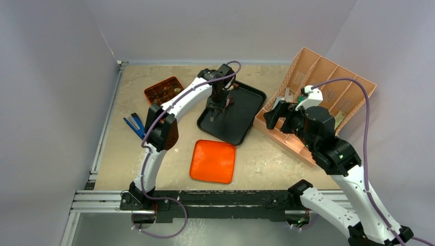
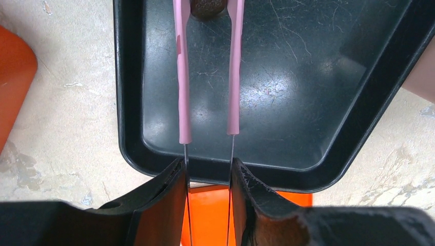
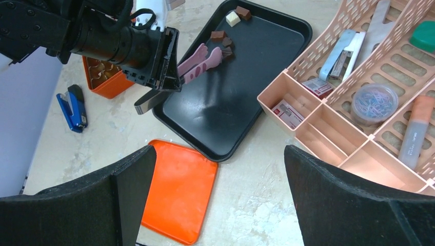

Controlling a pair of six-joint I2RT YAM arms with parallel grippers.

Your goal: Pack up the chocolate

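Over the black tray, my left gripper holds pink tongs, whose two tips straddle a dark chocolate piece at the top of the left wrist view; whether they touch it is unclear. Other chocolate cubes and a white cube lie at the tray's far end. An orange box with gold contents stands left of the tray. My right gripper is open and empty, above the table near the organizer.
A pink organizer with stationery fills the right. An empty orange plate lies in front of the black tray. A blue stapler lies at the left. The table's front left is clear.
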